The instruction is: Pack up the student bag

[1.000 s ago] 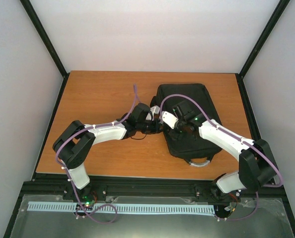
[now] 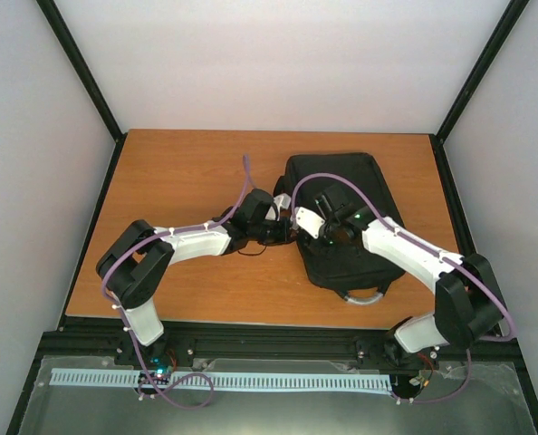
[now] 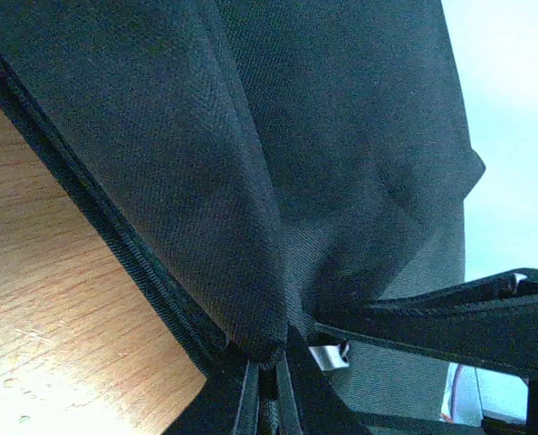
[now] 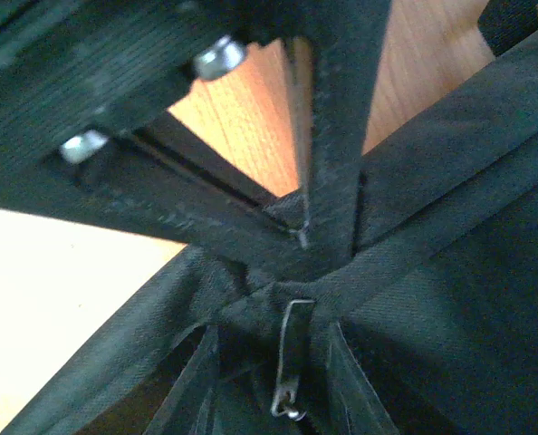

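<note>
The black student bag (image 2: 360,272) lies on the wooden table, both grippers at its left side. My left gripper is shut on a fold of the bag's fabric (image 3: 242,227), beside a long zipper seam (image 3: 115,217). My right gripper is open over a metal zipper pull (image 4: 292,349), which sits between its fingertips on the dark fabric. In the top view, both gripper tips are largely hidden by the wrist housings.
The table (image 2: 187,163) is clear at the back left and front left. A handle (image 2: 364,297) sticks out from the bag's front end. Walls and dark frame rails border the table.
The left arm and bag look unchanged.
</note>
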